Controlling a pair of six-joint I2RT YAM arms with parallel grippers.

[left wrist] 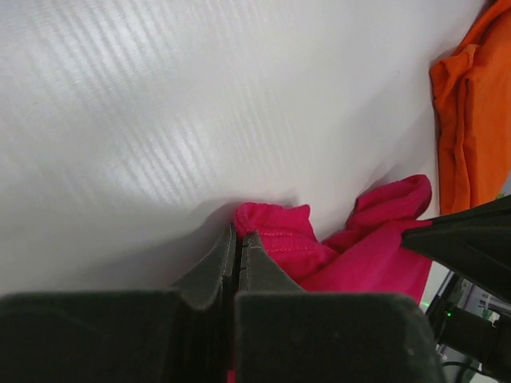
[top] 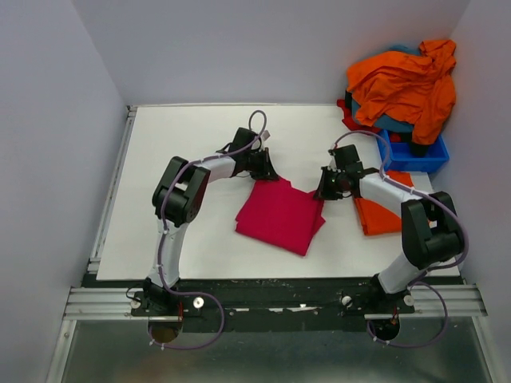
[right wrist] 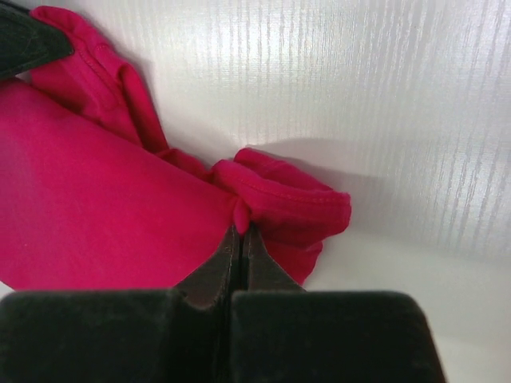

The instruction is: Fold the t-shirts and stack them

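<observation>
A crimson t shirt (top: 275, 214), folded into a rough rectangle, lies tilted on the white table. My left gripper (top: 271, 176) is down at its far left corner. In the left wrist view its fingertips are shut on a small fold of the crimson cloth (left wrist: 279, 227). My right gripper (top: 318, 195) is at the far right corner, fingers shut. The right wrist view has the cloth (right wrist: 279, 191) bunched against those fingertips; whether any is pinched between them, I cannot tell.
An orange folded shirt (top: 378, 217) lies at the right, partly under my right arm. Behind it stands a blue bin (top: 435, 159) heaped with orange, blue and red clothes (top: 399, 88). The table's left side (top: 140, 207) is bare.
</observation>
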